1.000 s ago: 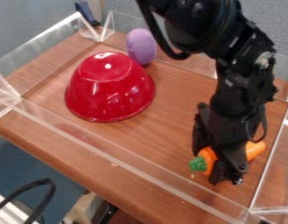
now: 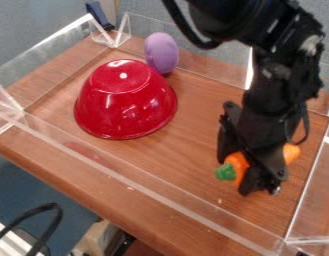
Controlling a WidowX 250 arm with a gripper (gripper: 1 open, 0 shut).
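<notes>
The black gripper is low at the right of the wooden surface, its fingers around an orange toy carrot with a green top that points left. The arm hides much of the carrot, and whether the fingers are closed on it is unclear. An upturned red bowl lies left of centre. A purple egg-shaped object is behind the bowl.
Clear plastic walls edge the wooden surface. The middle between bowl and gripper is free. A black cable and a pale block lie off the surface at lower left.
The gripper has shifted slightly upward, and the carrot's green end now appears a little higher than before. The bowl and purple object are unchanged.
</notes>
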